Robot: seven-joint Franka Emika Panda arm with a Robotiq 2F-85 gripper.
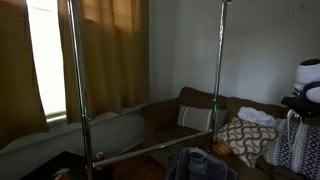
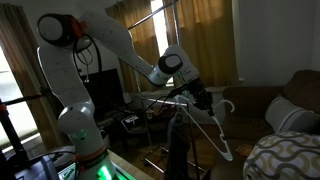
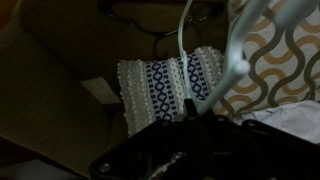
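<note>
A white hanger [image 2: 214, 136] hangs at the end of my arm, with my gripper [image 2: 207, 108] shut on it. In the wrist view the hanger [image 3: 236, 70] runs up and out from between my gripper fingers, toward the top right. Its arms look bare of cloth. At the right edge of exterior view 1, the gripper [image 1: 298, 104] shows above the sofa, and part of the hanger [image 1: 291, 124] is visible below it.
A metal clothes rack [image 1: 217, 80] stands before the curtains, with a dark garment [image 1: 197, 166] near its low bar. The brown sofa [image 1: 166, 121] carries patterned cushions [image 1: 246, 138] and a white cloth [image 1: 257, 117]. A dark hanger [image 3: 160, 25] lies on the sofa.
</note>
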